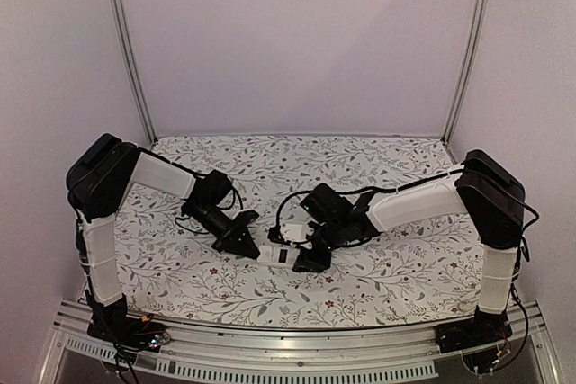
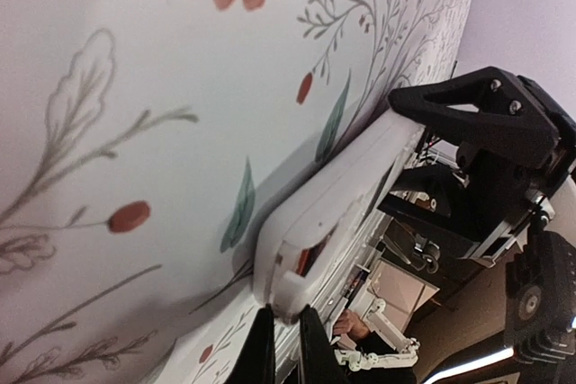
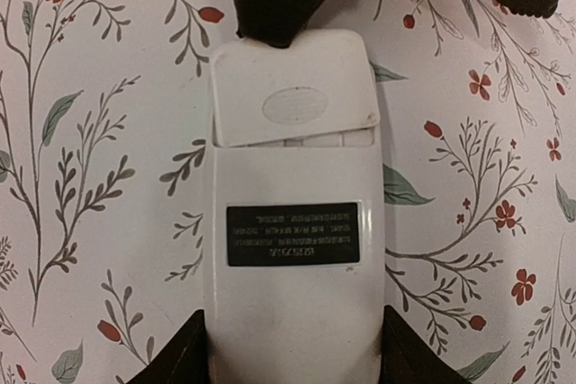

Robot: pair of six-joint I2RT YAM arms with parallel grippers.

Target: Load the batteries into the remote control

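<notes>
The white remote point(image 1: 279, 255) lies back up on the floral surface, between both grippers. My right gripper is shut on the remote's body. The battery cover point(image 3: 292, 87) sits slightly askew at the other end, with a slot showing beneath it. My left gripper is at that end, its fingertips against the cover; in the left wrist view a small reddish gap shows under the cover's edge. How far the left finger stands open is hard to see. No loose batteries can be made out.
The floral mat point(image 1: 297, 303) is clear around the remote. A metal rail point(image 1: 297, 337) runs along the front edge, and pale walls stand at the back and sides.
</notes>
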